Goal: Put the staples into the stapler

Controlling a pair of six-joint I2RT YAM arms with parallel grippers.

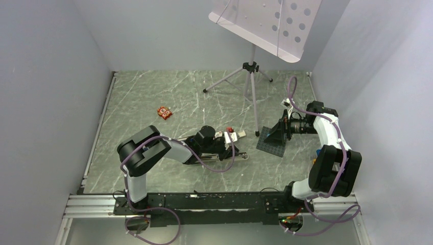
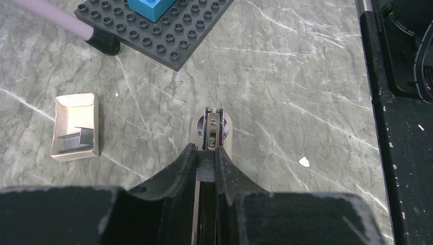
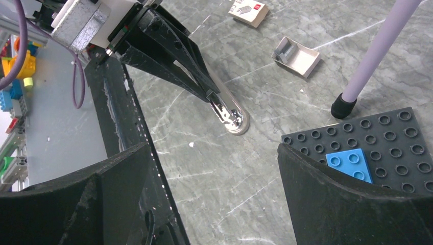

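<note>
The stapler (image 2: pixel 213 127) lies on the marble surface with its metal front end beyond my left gripper, which is shut on a small dark staple strip (image 2: pixel 206 166) over the stapler's channel. In the right wrist view the stapler (image 3: pixel 237 122) shows under the left gripper. A small open box (image 2: pixel 74 115) with staples inside stands to the left of the stapler in the left wrist view. My right gripper (image 1: pixel 280 130) hangs open above the grey brick plate (image 3: pixel 393 168), with nothing held.
A blue brick (image 3: pixel 347 163) sits on the plate. The stand's leg (image 3: pixel 378 51) comes down beside it. A closed staple box (image 3: pixel 248 11) lies to the left of the open one. An orange object (image 1: pixel 164 112) lies at the back left. The front middle surface is mostly clear.
</note>
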